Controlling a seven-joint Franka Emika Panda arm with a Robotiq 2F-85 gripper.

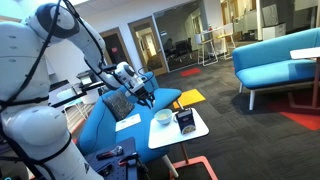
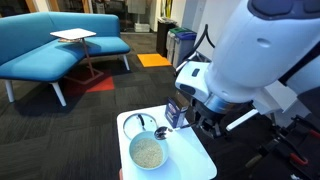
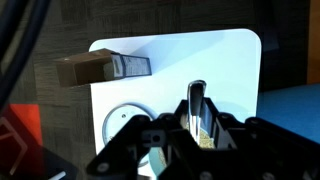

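My gripper (image 1: 147, 100) is shut on a silver spoon (image 2: 162, 132), held up over the white table. In exterior view 2 the spoon's head shows above the far edge of a pale blue bowl (image 2: 134, 160); grains (image 2: 147, 152) lie in that bowl. In the wrist view the metal of the spoon (image 3: 196, 100) stands out between my dark fingers, which cover much of the bowl. Whether the spoon carries anything cannot be made out.
A glass lid (image 2: 127, 122) lies beside the bowl on the table (image 2: 195, 160). A dark box (image 1: 186, 121) stands near the table's edge. Blue sofa (image 1: 106, 130) seating borders the table, and open carpet (image 1: 240, 130) lies on the other side.
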